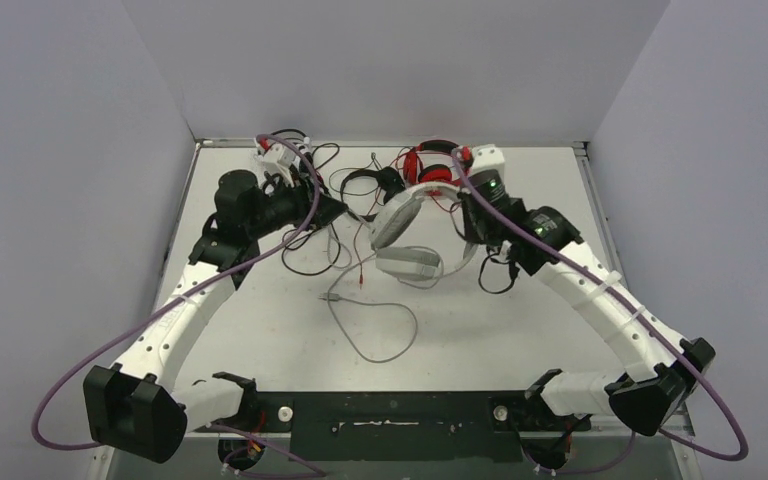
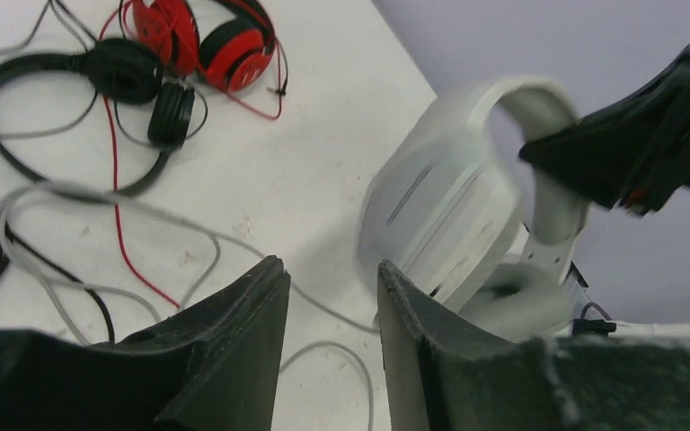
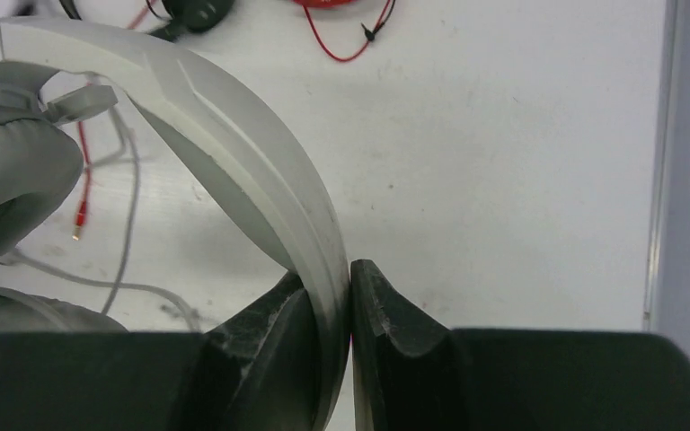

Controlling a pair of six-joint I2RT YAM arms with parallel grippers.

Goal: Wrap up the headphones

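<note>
White headphones (image 1: 397, 222) hang over the table, with my right gripper (image 1: 468, 228) shut on their headband. In the right wrist view the headband (image 3: 274, 171) passes between the fingers, and the grey ear cushion (image 3: 18, 184) shows at left. My left gripper is part open and empty, to the left of the ear cups (image 2: 440, 215) and apart from them. The headphones' grey cable (image 2: 171, 215) runs beyond the left fingertips toward the cups. On the table, its loop (image 1: 370, 358) and plug end (image 1: 330, 297) lie in front.
Black headphones (image 2: 121, 72) and red headphones (image 2: 234, 54) lie at the back, their thin cables tangled. A black cable (image 1: 310, 272) coils below the left arm. The table's front right (image 1: 520, 340) is clear.
</note>
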